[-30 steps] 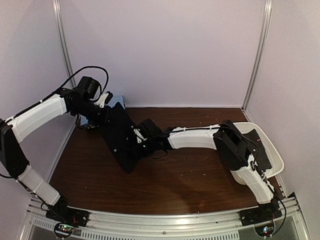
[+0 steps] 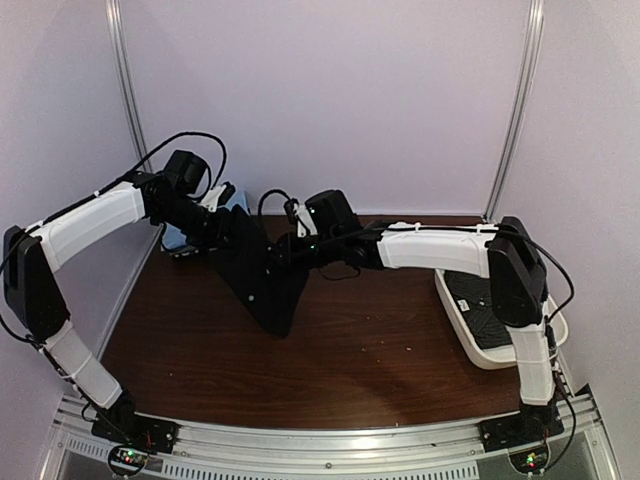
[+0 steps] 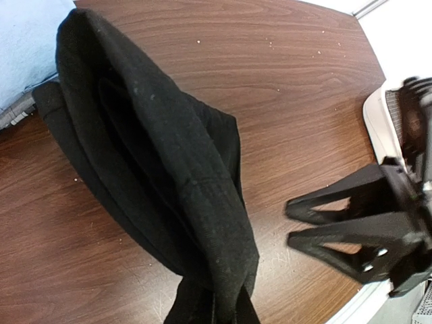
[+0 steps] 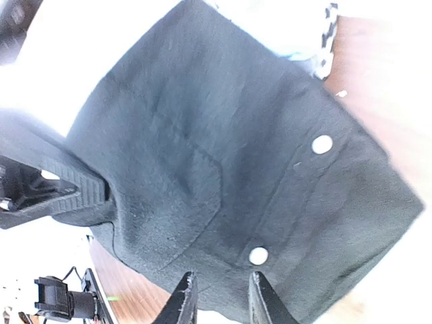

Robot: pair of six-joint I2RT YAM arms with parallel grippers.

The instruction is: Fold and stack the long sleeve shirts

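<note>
A folded black shirt (image 2: 245,268) hangs in the air at the left of the table, its buttoned front showing two white buttons in the right wrist view. My left gripper (image 2: 215,232) is shut on one edge of the shirt (image 3: 202,202). In the left wrist view the right gripper stands apart from the cloth, its fingers only a little way open. Seen from the right wrist, the fingertips (image 4: 188,283) have a gap between them, with the shirt (image 4: 236,169) beyond and nothing held.
Folded light-blue clothing (image 2: 177,240) lies at the back left, behind the left gripper. A white bin (image 2: 463,335) with dark cloth (image 2: 470,295) in it stands at the right, partly under the right arm. The table's middle and front (image 2: 330,375) are clear.
The right arm has risen and moved toward the back, its gripper now beside the shirt's upper part. The shirt's lower end has swung slightly right. The left arm has shifted slightly right.
</note>
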